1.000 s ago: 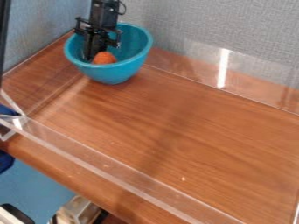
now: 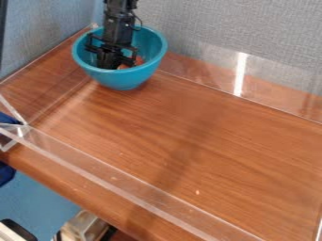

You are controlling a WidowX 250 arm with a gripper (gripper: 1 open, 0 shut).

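A teal bowl (image 2: pixel 136 77) stands at the back left of the wooden table. My black gripper (image 2: pixel 116 58) reaches down from the top into the bowl, its lower end inside. An orange object (image 2: pixel 131 63) in the bowl is mostly hidden behind it. Whether the fingers are open or shut is too small and dark to tell.
Clear low walls edge the table, with grey panels behind. Most of the table, right and front, is bare. Dark blue items sit at the left edge, outside the front wall.
The gripper has shifted slightly right and down within the bowl, and now covers more of the orange object.
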